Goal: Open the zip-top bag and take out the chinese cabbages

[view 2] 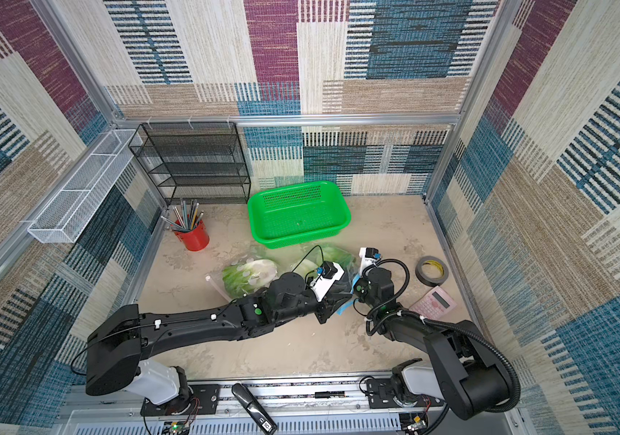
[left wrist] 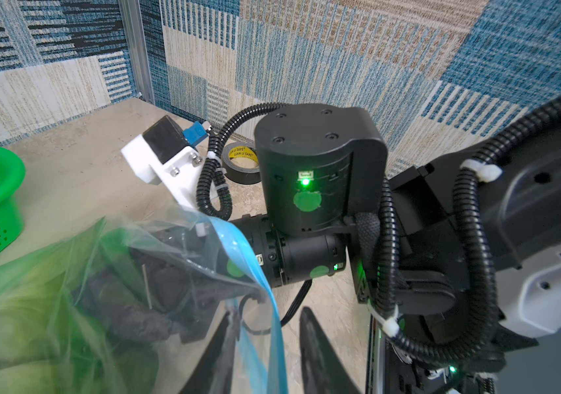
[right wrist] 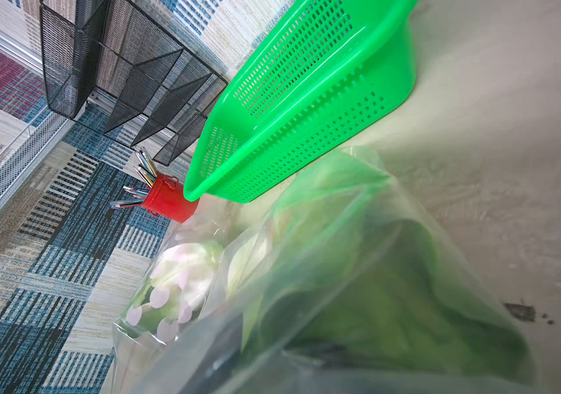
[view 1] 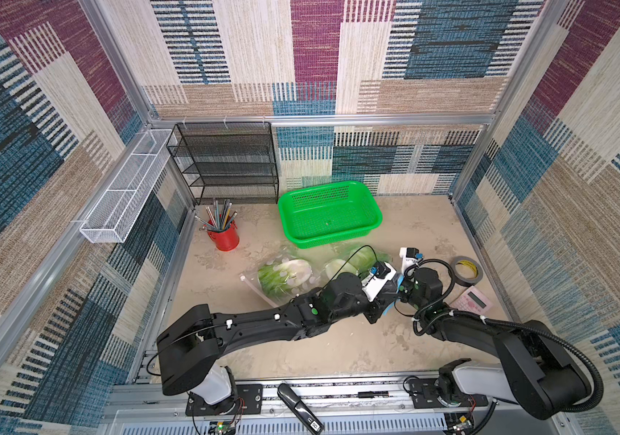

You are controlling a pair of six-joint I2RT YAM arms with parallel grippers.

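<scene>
The clear zip top bag (left wrist: 44, 295) has a blue zip edge (left wrist: 244, 252) at its mouth, on the right side. One cabbage (view 1: 293, 273) with a white stalk and green leaves lies under clear plastic at the left; a green cabbage (right wrist: 385, 289) shows blurred through the plastic nearer the mouth. My left gripper stands part open, its fingers apart on either side of the blue edge. Behind the film, past the blue edge, my right gripper appears as a dark shape inside the bag mouth, close to the cabbage; its fingers cannot be made out.
The green basket (view 1: 328, 239), empty, stands just behind the bag. A red pen cup (view 1: 224, 237) is at the left, a tape roll (view 1: 479, 269) and pink calculator (view 1: 471, 300) at the right. Clear table lies in front of the arms.
</scene>
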